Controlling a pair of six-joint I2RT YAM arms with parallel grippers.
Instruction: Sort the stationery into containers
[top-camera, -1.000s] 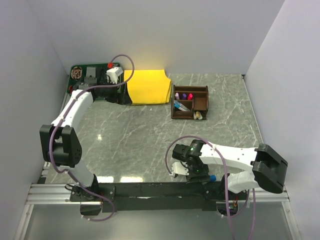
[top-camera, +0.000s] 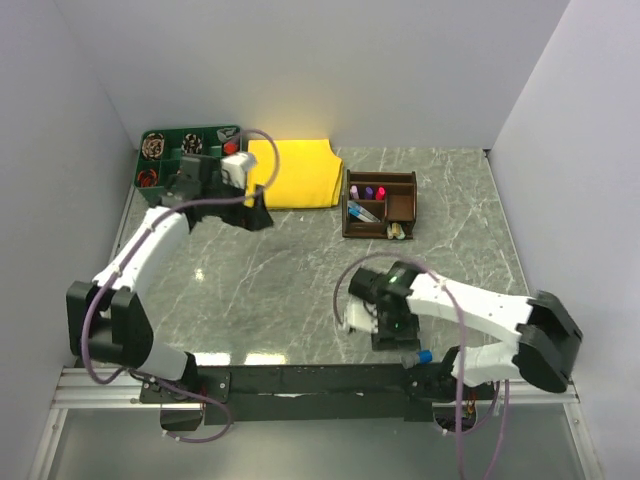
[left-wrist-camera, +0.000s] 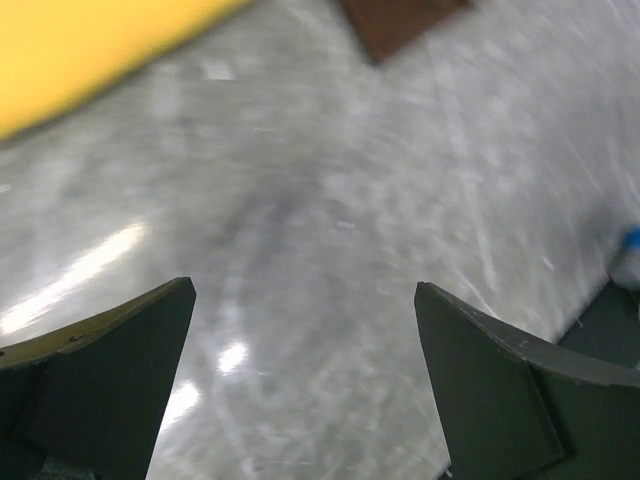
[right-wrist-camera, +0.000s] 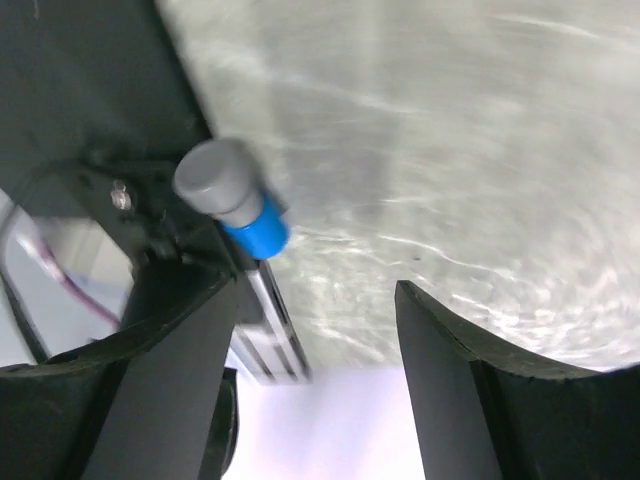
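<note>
At the table's front edge lies a grey cylinder with a blue end (right-wrist-camera: 228, 190), seen in the right wrist view beside the dark rail; only its blue end (top-camera: 425, 356) shows clearly from above. My right gripper (top-camera: 395, 335) hovers close to it, its fingers (right-wrist-camera: 165, 385) apart and nothing between them. My left gripper (top-camera: 262, 212), blurred, is over the table just below the yellow cloth; its fingers (left-wrist-camera: 110, 375) stand wide with bare table between. A brown wooden organiser (top-camera: 366, 227) holds purple and red markers (top-camera: 369, 193), a blue-and-white item (top-camera: 362, 211) and light pieces (top-camera: 396, 231).
A green divided tray (top-camera: 152, 182) at the back left holds pinecones (top-camera: 153, 147) and red items. A yellow cloth (top-camera: 292, 175) lies between tray and organiser. The grey marble table (top-camera: 290, 280) is clear in the middle.
My left gripper has swung right, away from the green tray. The right gripper has shifted slightly near the front edge.
</note>
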